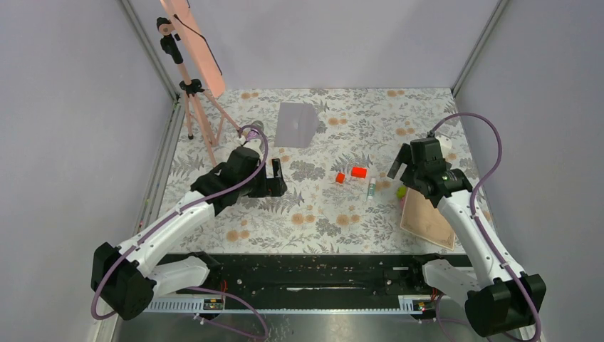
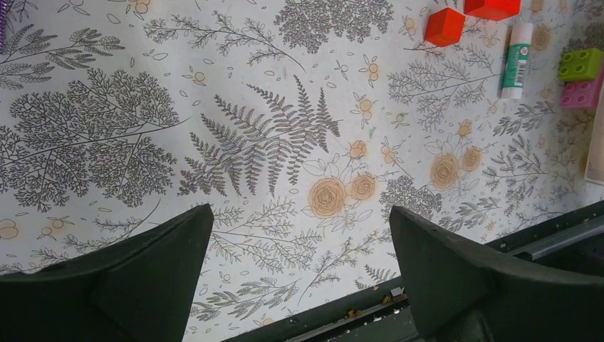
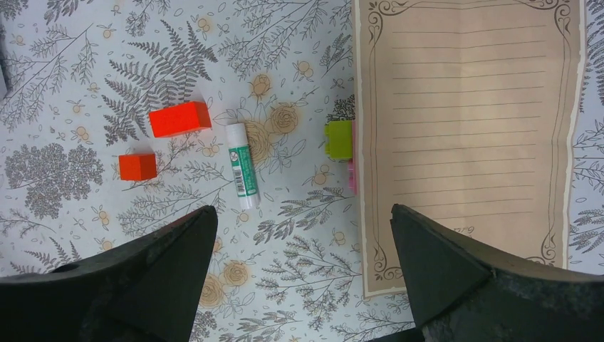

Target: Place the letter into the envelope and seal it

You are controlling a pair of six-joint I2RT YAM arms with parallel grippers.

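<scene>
The letter, a beige lined sheet with an ornamented border [image 3: 463, 142], lies at the table's right side; its left edge overlaps a pink brick [image 3: 352, 178]. A plain grey envelope [image 1: 290, 125] rests at the back of the table, left of the middle, with a paler flap pointing right. Over the letter's left edge and the bare cloth beside it, my right gripper stands open and empty. My left gripper is also open, above bare tablecloth in front of the envelope. In the top view the right arm hides part of the letter.
A glue stick [image 3: 243, 167] and two red blocks [image 3: 179, 119] lie mid-table, left of the letter. A green brick [image 3: 340, 140] touches the letter's left edge. A tripod [image 1: 196, 107] stands at the back left. The front middle of the table is free.
</scene>
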